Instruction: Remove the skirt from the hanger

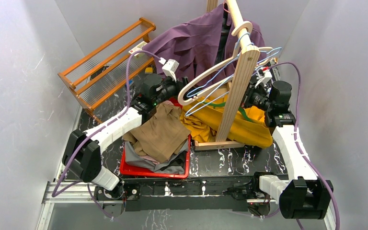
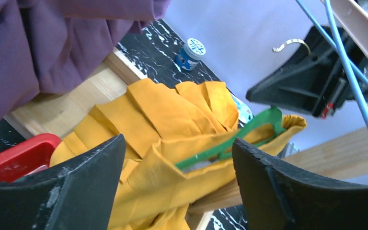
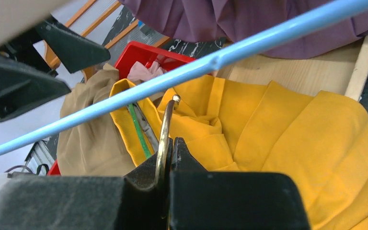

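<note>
My left gripper (image 1: 181,85) is beside the hanger ends on the rack's left; in its wrist view its fingers (image 2: 84,187) are apart, nothing held between them. A yellow garment (image 2: 167,115) with a green hanger inside it lies below. My right gripper, right of the wooden post, is shut on a thin metal hook (image 3: 165,134); a blue hanger (image 3: 287,26) crosses just above. A purple garment (image 1: 187,38) hangs behind; which garment is the skirt I cannot tell.
A wooden post (image 1: 235,100) stands between the grippers. A red basket (image 1: 154,175) of folded clothes sits at front left, a slatted rack (image 1: 96,81) at back left. Grey walls close in the sides.
</note>
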